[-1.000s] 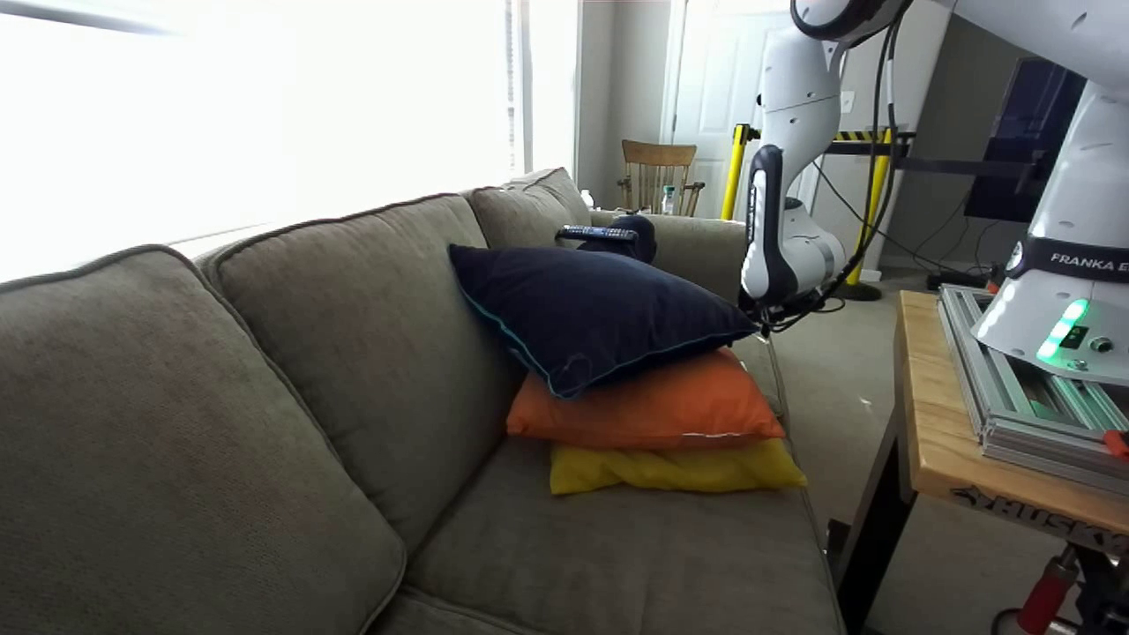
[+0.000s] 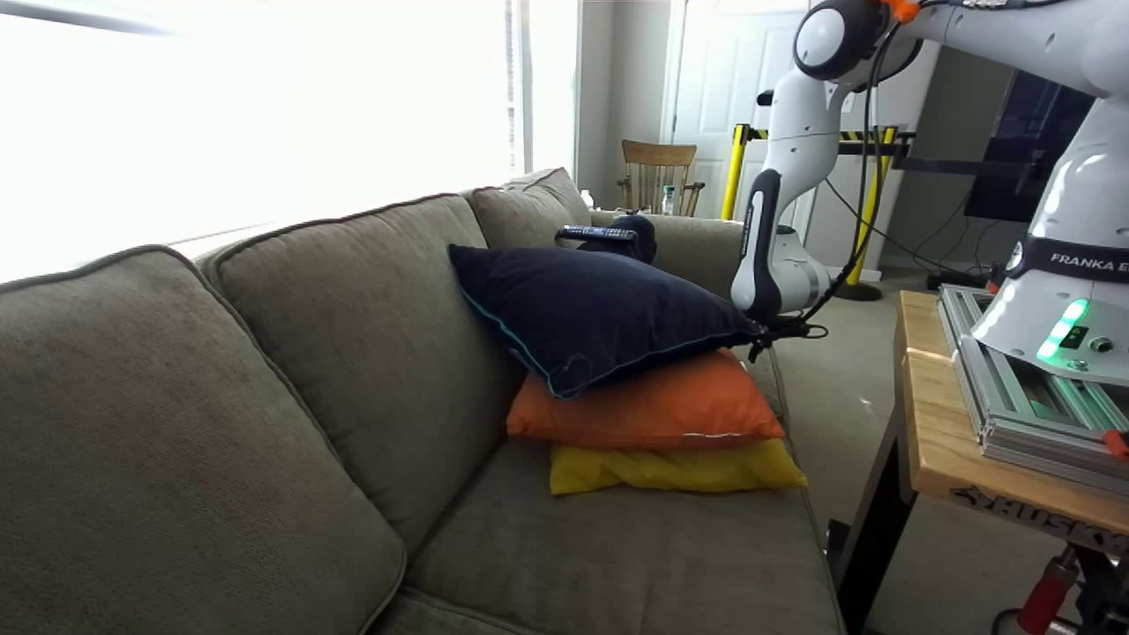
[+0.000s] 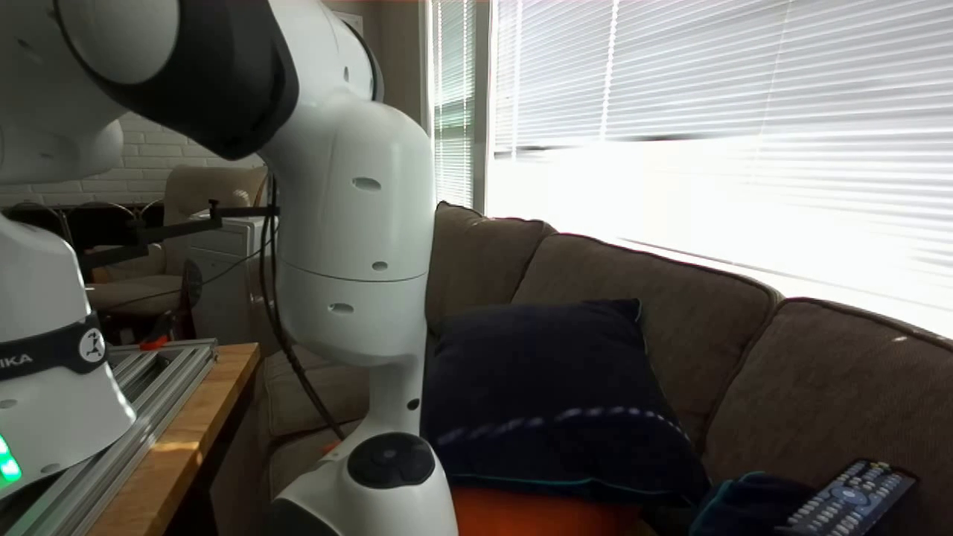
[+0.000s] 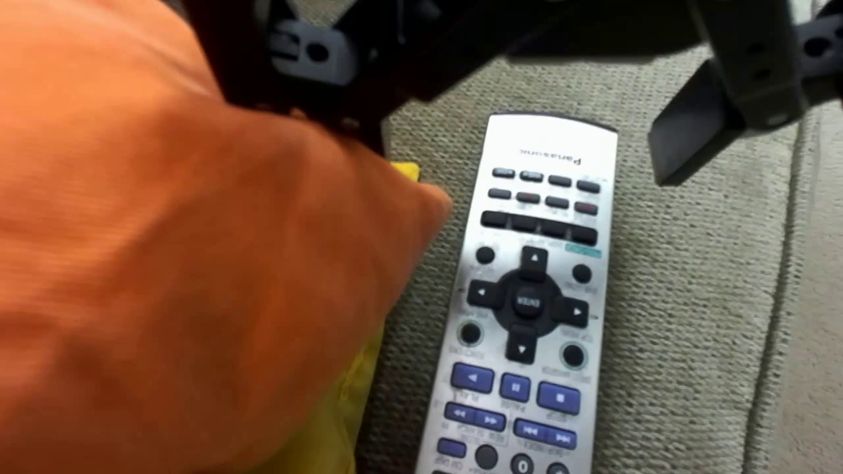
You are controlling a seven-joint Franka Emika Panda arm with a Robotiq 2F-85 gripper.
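Note:
A silver Panasonic remote (image 4: 525, 316) lies face up on the seat in the wrist view, its lower end cut off by the frame. My gripper is open over its branded end, nothing held. One black finger (image 4: 699, 130) is to the right of the remote; the other side of the gripper is close to the orange pillow (image 4: 182, 276), its tip partly hidden. In exterior view 1 the gripper (image 2: 770, 337) is at the front corner of the navy pillow (image 2: 614, 312), which rests on the orange pillow. The yellow pillow (image 2: 677, 467) is at the bottom.
Another remote (image 3: 853, 500) rests on a dark object farther along the couch. The couch backrest (image 2: 349, 339) runs behind the pillows. A wooden table (image 2: 942, 423) carries the arm's base. Bare seat (image 4: 695, 316) shows right of the silver remote.
In exterior view 1 my gripper has moved slightly lower and nearer the camera, and its fingers show more clearly past the navy pillow's corner. The pillows look unmoved.

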